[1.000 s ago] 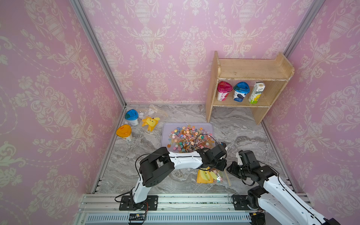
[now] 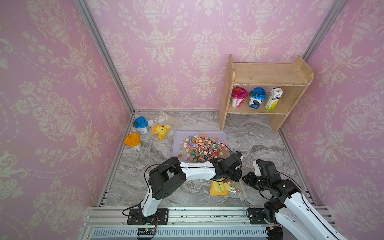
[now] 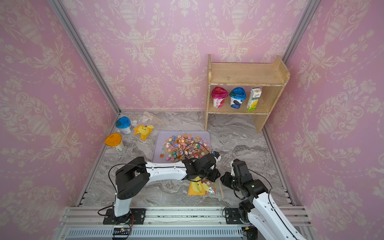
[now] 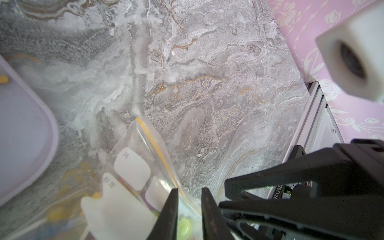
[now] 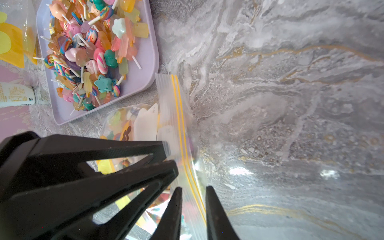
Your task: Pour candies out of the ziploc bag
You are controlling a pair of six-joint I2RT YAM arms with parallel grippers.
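The ziploc bag (image 2: 236,191) lies on the marble near the front edge, candies visible through it beside a yellow patch; its clear zip strip (image 5: 180,120) shows in the right wrist view. My left gripper hangs over the bag, fingertips a little apart near the zip edge; whether it touches is unclear. My right gripper stands open just right of the bag, above the zip strip.
A lilac tray (image 5: 146,76) of mixed candies sits behind the bag. Tubs (image 2: 132,142) and another yellow bag (image 2: 160,130) lie back left. A wooden shelf (image 2: 270,70) stands back right. Marble right of the tray is clear.
The right arm has shifted very slightly over the last second; the left arm and bag look the same.
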